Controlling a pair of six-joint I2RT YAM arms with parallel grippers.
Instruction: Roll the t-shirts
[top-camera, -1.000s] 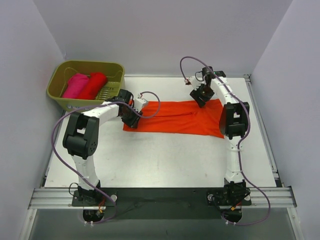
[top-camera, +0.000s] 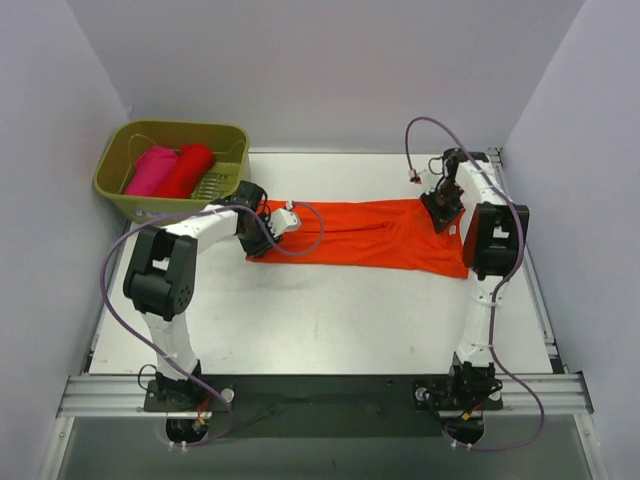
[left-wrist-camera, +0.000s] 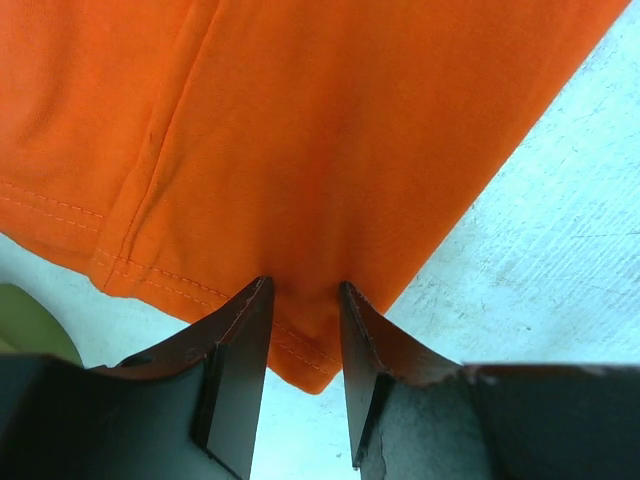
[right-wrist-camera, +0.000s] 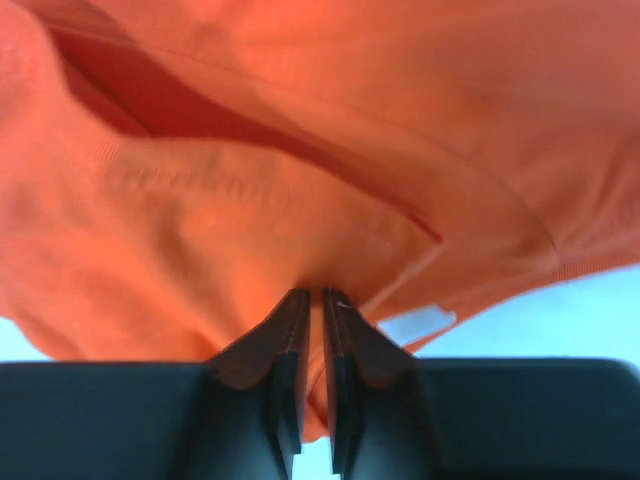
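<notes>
An orange t-shirt (top-camera: 350, 240) lies spread in a long strip across the white table, its right end wider and creased. My left gripper stands open, fingertips low over the shirt's left end near a hemmed corner. My right gripper is low at the shirt's right end, beside a folded edge and a small white label (right-wrist-camera: 418, 322); its fingertips are close together with a narrow gap, and the blurred view does not show whether they grip fabric.
A green bin (top-camera: 140, 130) at the back left holds a pink roll (top-camera: 152, 170) and a red roll (top-camera: 187, 172). The front and middle of the white table (top-camera: 330, 320) are otherwise clear. Grey walls border both sides and the back.
My right gripper is further right than about a second ago; the shirt's right end now reaches further right. My left arm shifted only slightly.
</notes>
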